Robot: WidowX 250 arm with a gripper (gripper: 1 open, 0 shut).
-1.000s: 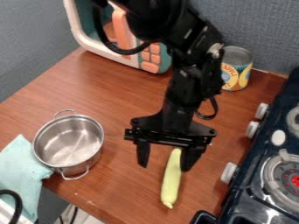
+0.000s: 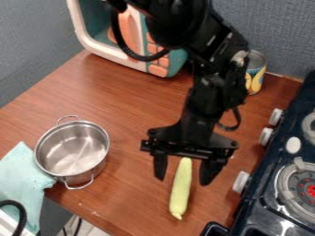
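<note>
My black gripper [image 2: 185, 166] is low over the wooden table, its two fingers apart on either side of the upper end of a pale yellow, elongated object [image 2: 180, 193], which looks like corn or a banana and lies lengthwise on the table. The fingers stand clear of it at the sides, so the gripper is open. The far tip of the object is partly hidden by the gripper's body.
A steel pot [image 2: 73, 147] and a light teal cloth [image 2: 22, 181] are at the left. A black stove [image 2: 271, 203] fills the right. A can [image 2: 253, 74] and a toy kitchen piece [image 2: 110, 46] stand at the back.
The gripper has shifted slightly to the right and its fingers sit a little differently around the yellow object, which has not visibly moved.
</note>
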